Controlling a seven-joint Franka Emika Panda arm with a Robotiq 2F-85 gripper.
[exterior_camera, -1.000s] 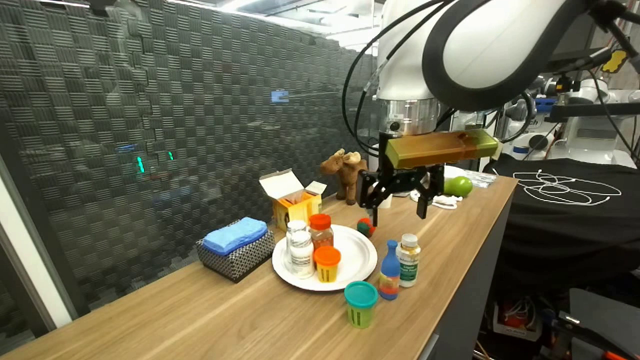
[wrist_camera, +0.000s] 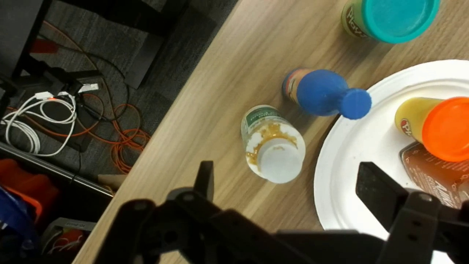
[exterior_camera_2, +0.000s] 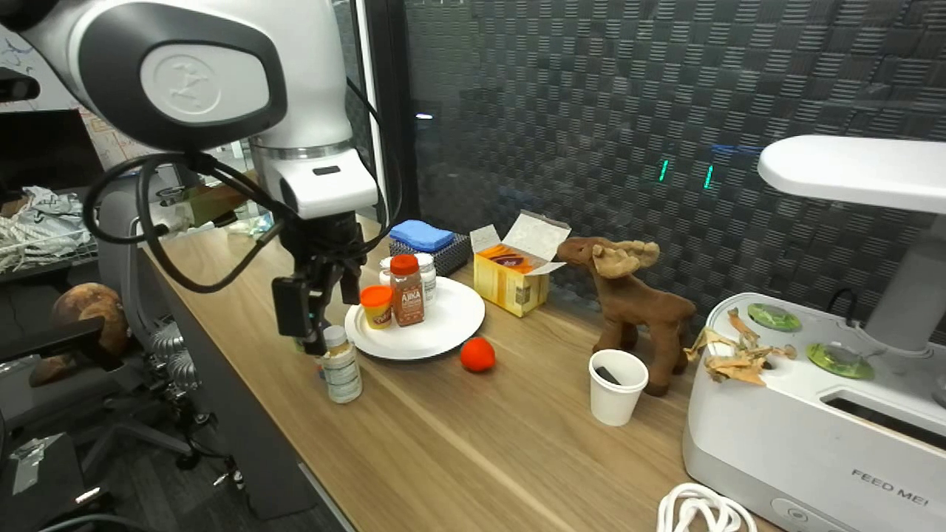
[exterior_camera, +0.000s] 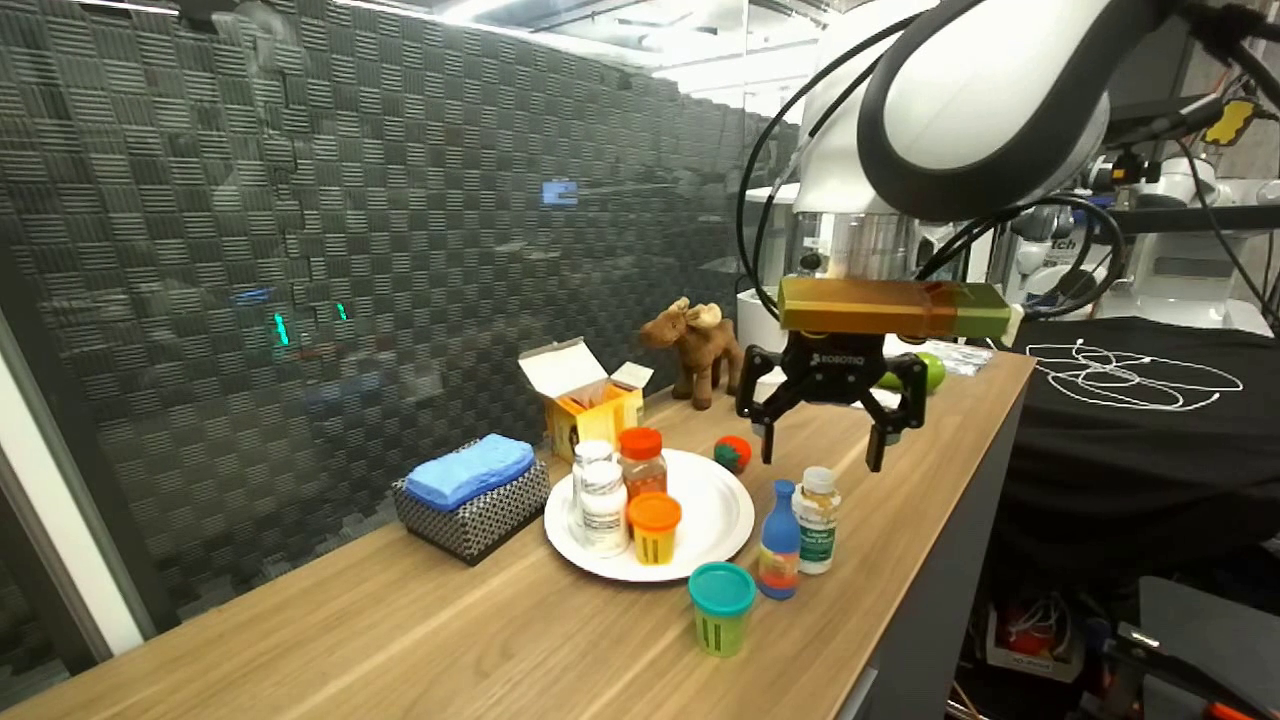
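My gripper [exterior_camera: 822, 456] stands open above the counter, nothing between its fingers. Below it and slightly to the front, a white-capped bottle with a green label [exterior_camera: 817, 528] stands upright; in the wrist view this bottle [wrist_camera: 274, 149] appears ahead of the gap between the spread fingers, with brown residue around its cap. Beside it is a blue bottle [exterior_camera: 780, 546] with a narrow neck. A tub with a teal lid [exterior_camera: 721, 610] sits nearer the exterior camera. On the white plate [exterior_camera: 714, 528] are an orange-lidded tub [exterior_camera: 654, 529], a red-capped spice jar [exterior_camera_2: 407, 292] and two white bottles [exterior_camera: 602, 510].
A red ball-like object [exterior_camera_2: 477, 355] lies near the plate. Behind stand an open yellow box [exterior_camera_2: 511, 275], a plush moose [exterior_camera_2: 640, 306], a paper cup [exterior_camera_2: 616, 390] and a patterned box with a blue cloth [exterior_camera: 470, 474]. The counter's edge drops off close to the green-label bottle.
The objects on the counter stay where they were.
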